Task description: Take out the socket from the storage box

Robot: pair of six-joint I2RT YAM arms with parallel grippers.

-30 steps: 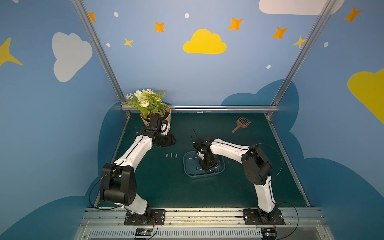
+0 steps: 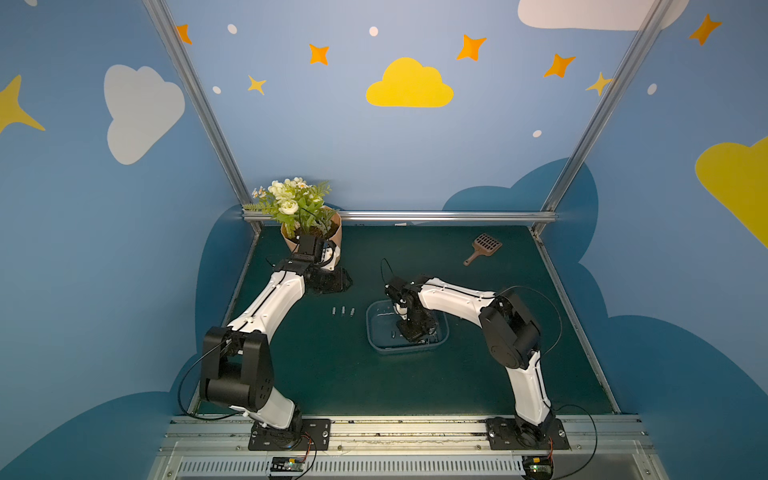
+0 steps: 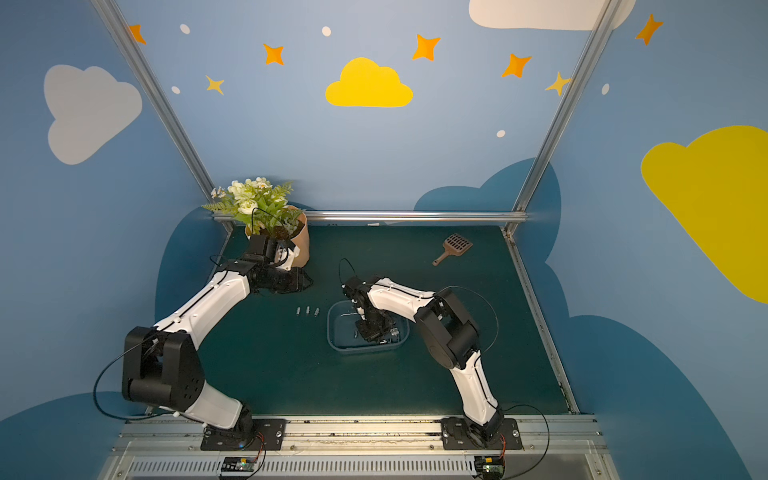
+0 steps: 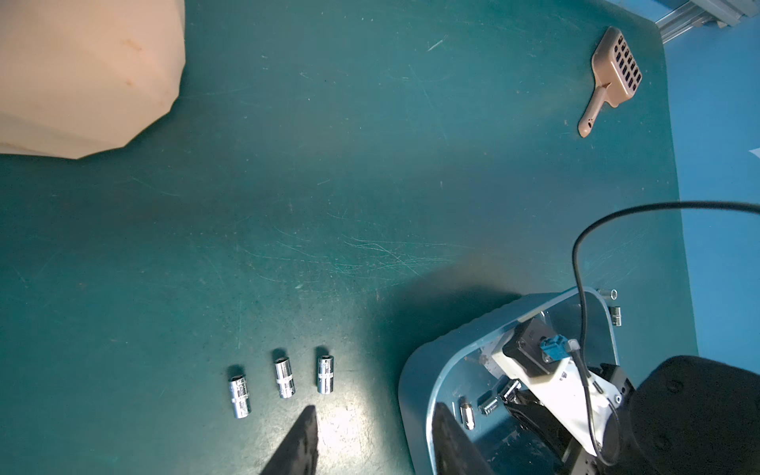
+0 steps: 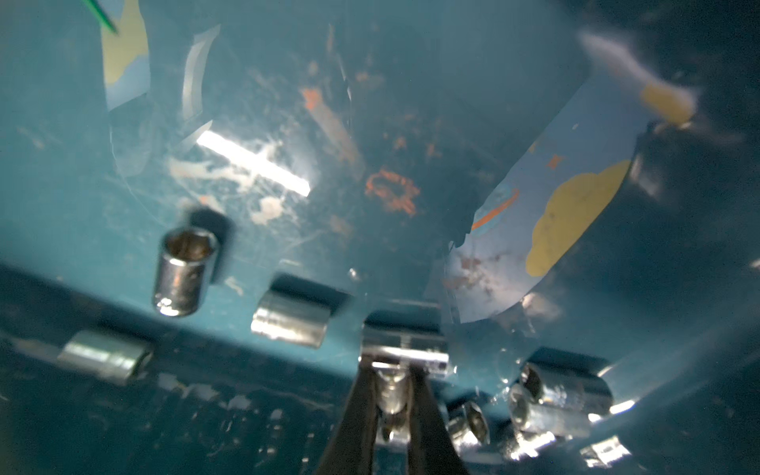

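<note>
The blue storage box holds several chrome sockets. In the right wrist view my right gripper is down among them, its fingers close together around a small socket, with another socket lying crosswise at the tips; whether it grips one is unclear. Other sockets lie nearby inside. My left gripper hangs open above the table, left of the box, with nothing between its fingers. Three sockets lie on the table beside the box.
A potted flower arrangement stands at back left, close to my left arm. A brown slotted scoop lies at back right. The green table is clear in front of the box and at the back middle.
The right arm has shifted very slightly within the box over the last second; the left arm has stayed still.
</note>
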